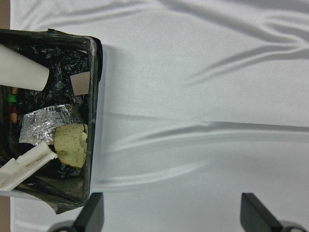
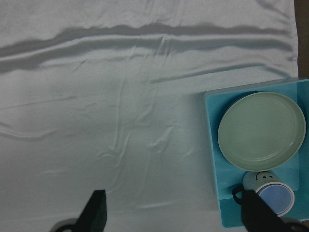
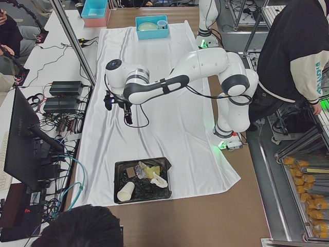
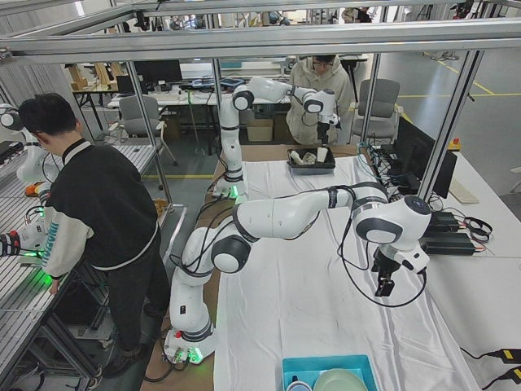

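Observation:
My left gripper is open and empty above the white cloth [image 1: 203, 87], beside a black lined bin [image 1: 94, 121] holding a white cup [image 1: 19, 67], crumpled foil [image 1: 41, 123], yellowish bread-like piece [image 1: 70, 145], white scrap [image 1: 24, 166] and brown square [image 1: 80, 83]. In the camera left view that gripper [image 3: 118, 110] hangs over the middle of the cloth. My right gripper is open and empty over the cloth, beside a blue tray [image 2: 210, 145] with a green plate [image 2: 260, 130] and a smiley mug [image 2: 256, 181].
A monitor [image 3: 25, 144], black boxes and cables line one side of the cloth. A person [image 4: 106, 212] stands by the metal frame on the other side. The cloth between bin and tray is clear.

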